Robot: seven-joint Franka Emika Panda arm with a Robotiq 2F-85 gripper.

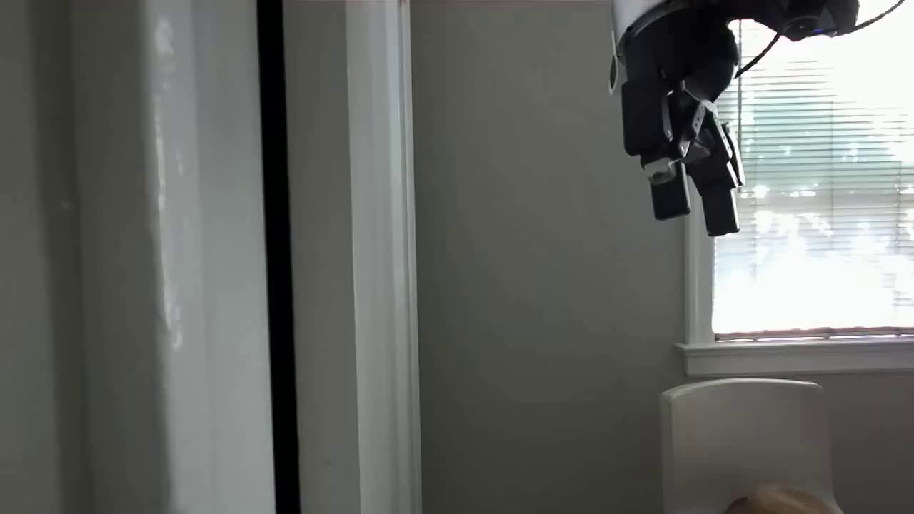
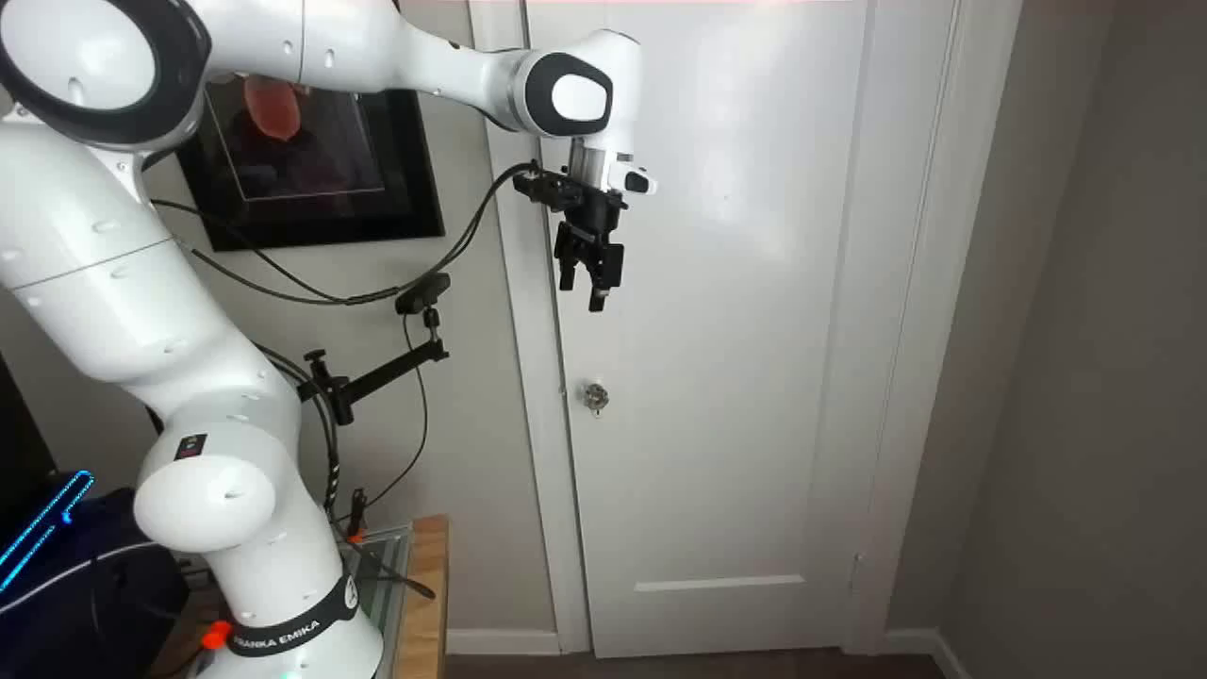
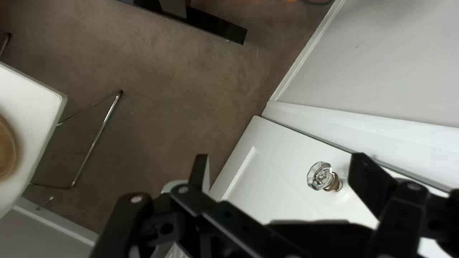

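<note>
A white door (image 2: 724,339) stands in its frame, with a clear glass knob (image 2: 594,397) on its left side. High in front of the door, above the knob, hangs my gripper (image 2: 582,296), pointing down and open with nothing between its fingers. From the wrist view, the same glass knob (image 3: 320,176) shows below, between the spread black fingers but well beyond them and nearer the right one. Against the grey wall and window, the gripper (image 1: 696,218) also appears in exterior view 1, its two fingers apart. The knob is not visible there.
A white chair (image 1: 745,428) with a round brownish object on it stands beneath the window (image 1: 814,214). A framed picture (image 2: 322,170) hangs left of the door, near a camera bracket (image 2: 390,373) and cables. Brown floor (image 3: 172,111) lies bare between chair and door.
</note>
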